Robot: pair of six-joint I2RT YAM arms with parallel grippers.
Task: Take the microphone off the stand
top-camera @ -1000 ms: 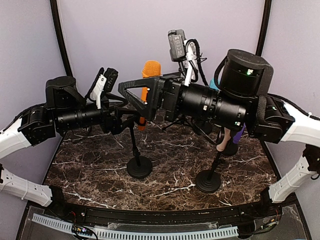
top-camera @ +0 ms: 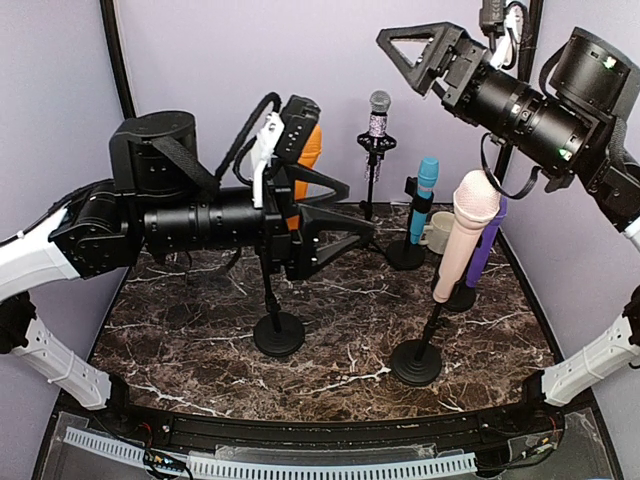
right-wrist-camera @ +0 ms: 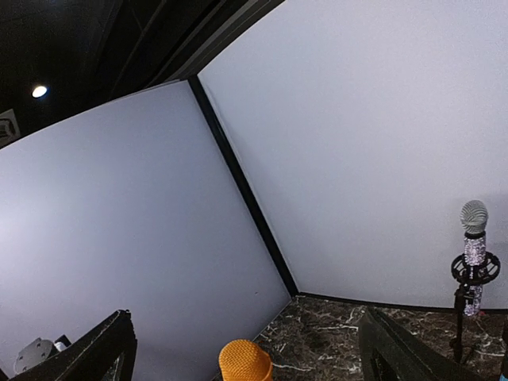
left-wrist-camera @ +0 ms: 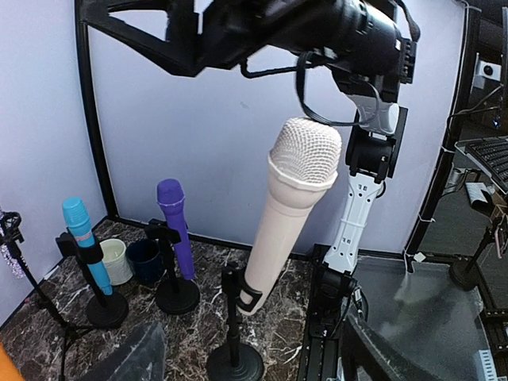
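Note:
In the top view my left gripper (top-camera: 350, 215) is open at centre, left of the pink microphone (top-camera: 467, 230), partly hiding the orange microphone (top-camera: 308, 150). The left wrist view shows the pink microphone (left-wrist-camera: 282, 206) tilted in its stand (left-wrist-camera: 234, 353), ahead of and above the blurred left fingertips. My right gripper (top-camera: 405, 60) is raised at the upper right, open and empty; in the right wrist view the orange microphone's head (right-wrist-camera: 244, 361) sits low beyond its fingers.
A glittery microphone (top-camera: 377, 120), a blue one (top-camera: 424, 185) and a purple one (top-camera: 485, 250) stand behind, near a white mug (top-camera: 438, 235). The marble table (top-camera: 200, 370) is clear at front left.
My right gripper has risen and moved right, away from the centre, uncovering the back microphones. My left gripper has moved right toward the pink microphone.

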